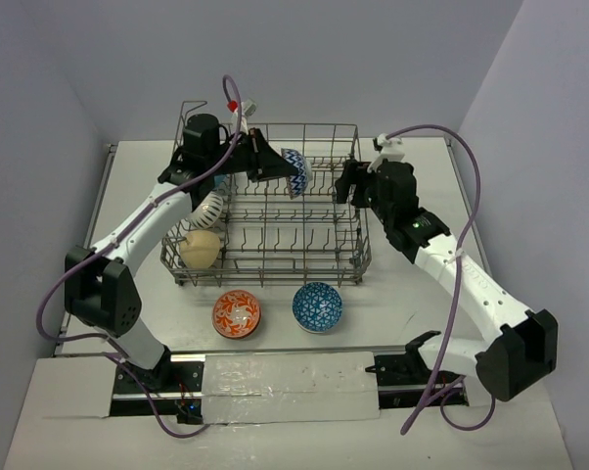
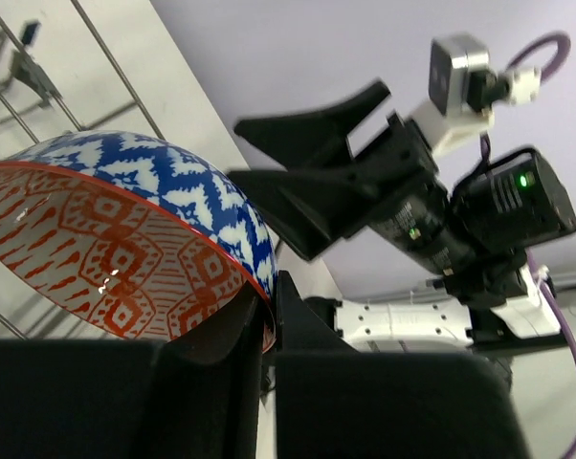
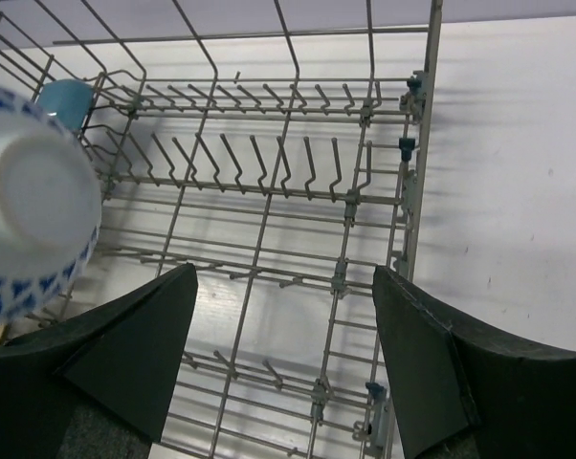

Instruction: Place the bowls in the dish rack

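My left gripper (image 1: 275, 168) is over the rack's upper middle, holding a blue-patterned bowl (image 2: 116, 239) on edge by its rim; its orange-red patterned interior shows in the left wrist view. My right gripper stands open at the rack's right side, beside that bowl, with nothing between its fingers. The dish rack (image 1: 358, 245) holds several bowls along its left side, including a striped bowl (image 1: 206, 208) and a beige one (image 1: 199, 250). An orange bowl (image 1: 236, 313) and a teal patterned bowl (image 1: 317, 306) lie in front of the rack.
Walls border the work surface (image 1: 422, 294) on the back and both sides. The middle rows of tines in the rack are empty, and the surface right of the rack is clear.
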